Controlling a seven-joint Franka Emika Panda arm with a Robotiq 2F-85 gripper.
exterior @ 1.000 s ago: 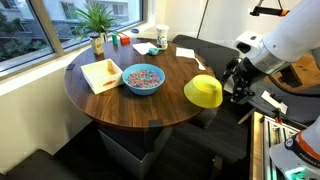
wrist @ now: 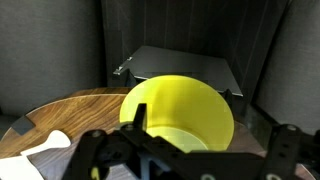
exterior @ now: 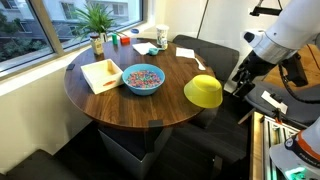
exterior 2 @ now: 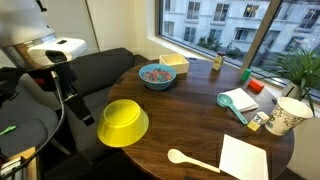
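Note:
A yellow bowl (exterior: 203, 92) sits at the edge of the round wooden table, nearest the arm; part of it seems to overhang the edge. It looks upside down in exterior view 2, though its tilt is hard to judge. My gripper (exterior: 242, 84) hangs beside the bowl, past the table edge, and does not seem to touch it. From the wrist, the yellow bowl (wrist: 190, 95) fills the middle of the view behind the dark fingers (wrist: 139, 116). The fingers stand apart, and nothing shows held between them.
On the table (exterior 2: 190, 115) are a blue bowl (exterior 2: 157, 76) of small reddish pieces, a pale tray (exterior 2: 174, 60), a white spoon (exterior 2: 192, 160), white paper (exterior 2: 243, 158) and a teal scoop, with a potted plant (exterior 2: 292, 108) beyond the table, by the window. Bare wood lies between them.
The arm has shifted slightly up and to the right in exterior view 1. The yellow bowl and the other objects have not visibly moved.

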